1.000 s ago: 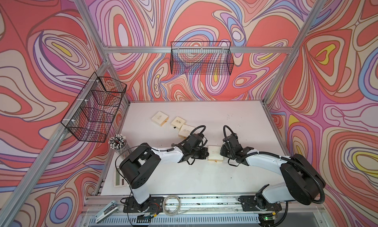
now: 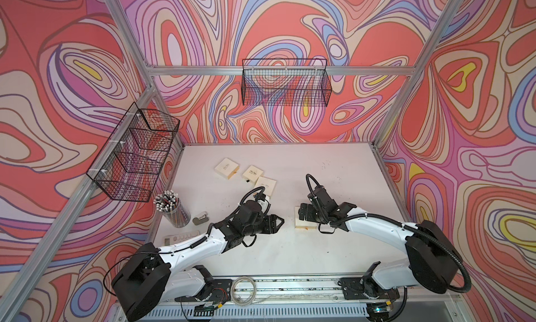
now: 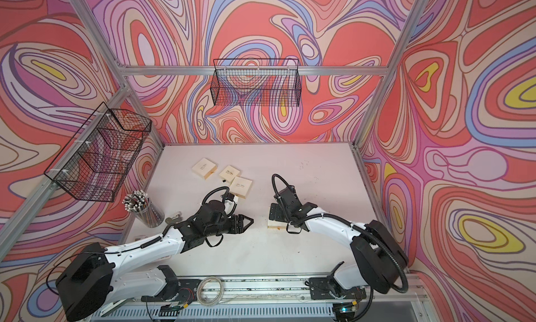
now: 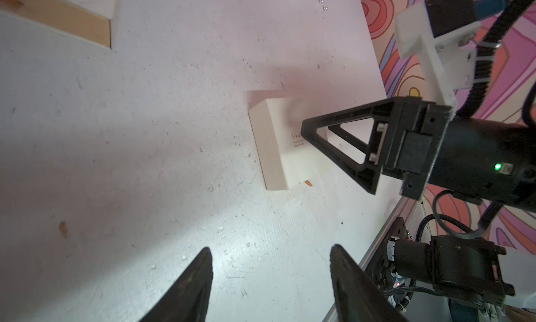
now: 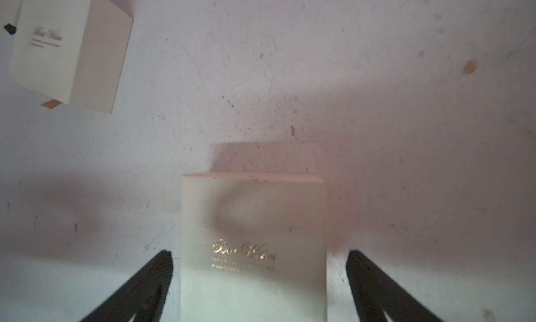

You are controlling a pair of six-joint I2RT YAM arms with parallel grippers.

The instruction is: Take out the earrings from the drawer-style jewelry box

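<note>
A closed cream jewelry box with gold lettering lies on the white table, a short orange tab at its front edge. My right gripper is open above the box, with one finger to each side of it in the right wrist view. To the box's left, my left gripper hangs over bare table, open and apart from the box; its fingertips stand wide in the left wrist view. No earrings show in any view.
Several more cream boxes lie at the back left. At the left edge stand a metal cup of white-tipped sticks and a small grey object. The back right of the table is clear.
My left gripper has drawn back to the left, away from the box. The right one has come left over the box.
</note>
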